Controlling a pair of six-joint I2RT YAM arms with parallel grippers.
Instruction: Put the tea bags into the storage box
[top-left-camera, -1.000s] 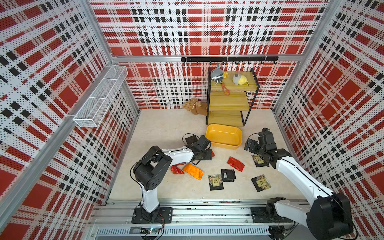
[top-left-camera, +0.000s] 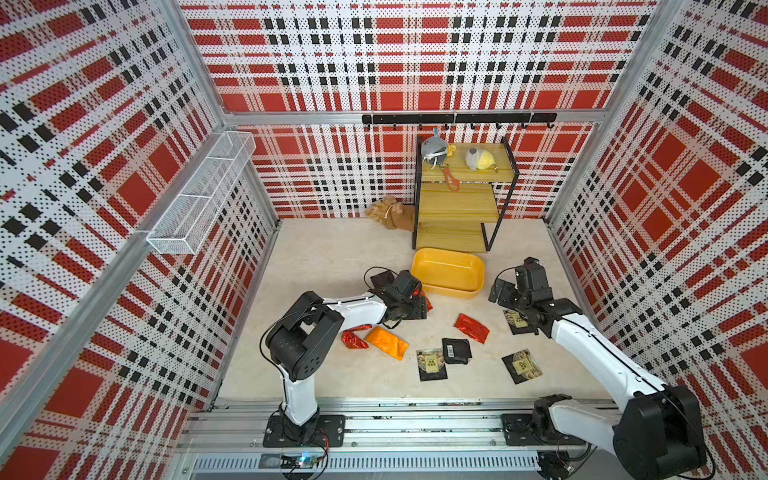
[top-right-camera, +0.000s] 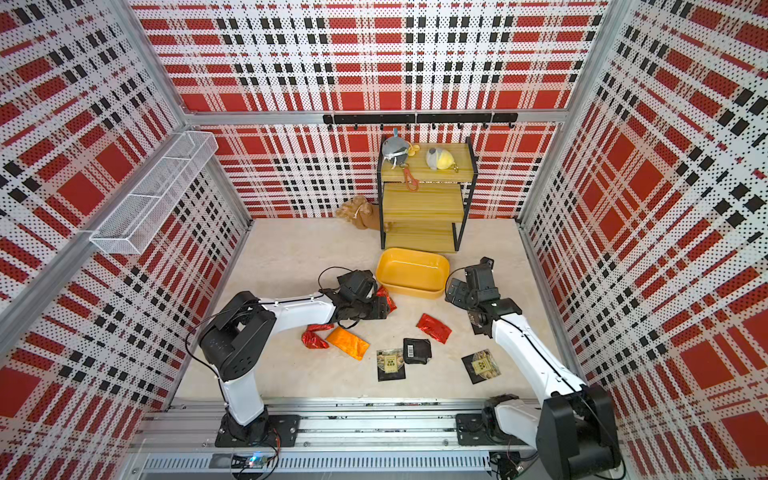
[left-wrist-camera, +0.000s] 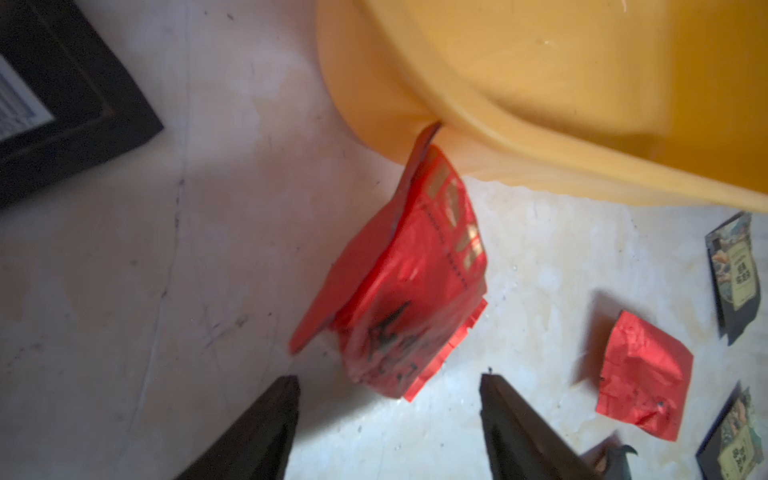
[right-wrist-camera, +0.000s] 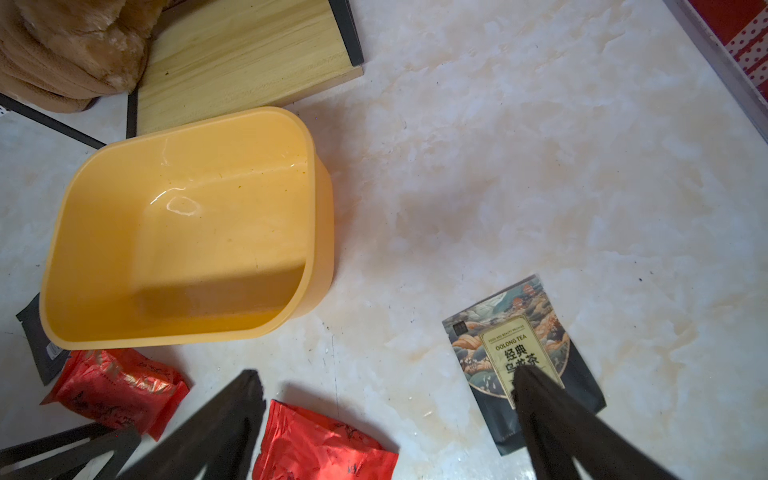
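Observation:
The yellow storage box (right-wrist-camera: 320, 232) stands empty in the right wrist view. Close to its near wall is a red tea bag (left-wrist-camera: 416, 280), tilted, its top corner at or near that wall. My left gripper is open just short of this bag, with no grip on it. Open and empty, my right gripper hovers right of the box, near a black oolong tea bag (right-wrist-camera: 520, 360). More bags lie in front: a red one (top-left-camera: 472, 328), an orange one (top-left-camera: 387, 343), a black one (top-left-camera: 457, 350), patterned ones (top-left-camera: 432, 364) (top-left-camera: 522, 365), and a red one (top-left-camera: 353, 338) partly under the left arm.
Directly behind the box rises a wooden shelf (top-left-camera: 456, 205) with plush toys on top. A brown plush (top-left-camera: 390, 213) sits at its left. Another dark bag (left-wrist-camera: 64, 104) lies left of the box. Table at the back left is bare.
More of the tilted red tea bag shows beside my left gripper than one second ago. The right arm has barely moved.

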